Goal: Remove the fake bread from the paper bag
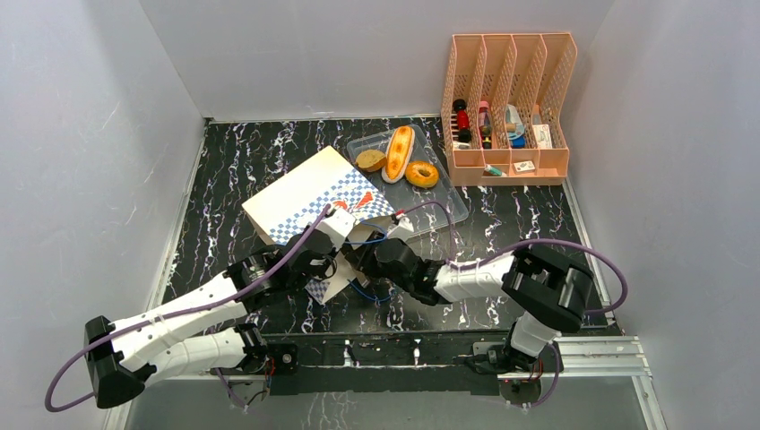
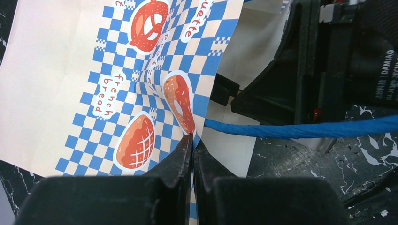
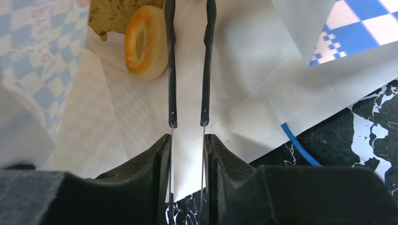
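Observation:
The paper bag (image 1: 309,193), cream with a blue check print, lies tilted with its mouth toward the arms. In the left wrist view my left gripper is shut on the bag's printed edge. Within the bag, the right wrist view shows a bread ring (image 3: 145,44) and a rough brown bread piece (image 3: 119,16). My right gripper reaches into the mouth with slim black-tipped tongs, their tips (image 3: 206,70) apart, with the ring beside the left one. A long bread (image 1: 399,152), a round bread (image 1: 421,174) and a brown piece (image 1: 370,160) lie on the clear tray (image 1: 448,213).
Blue cord (image 2: 291,130) belonging to the bag runs across beside the right gripper. A pink divided rack (image 1: 508,167) with small items stands at the back right. The two arms stand close together at the bag. Bare marble table (image 1: 529,219) shows on the right.

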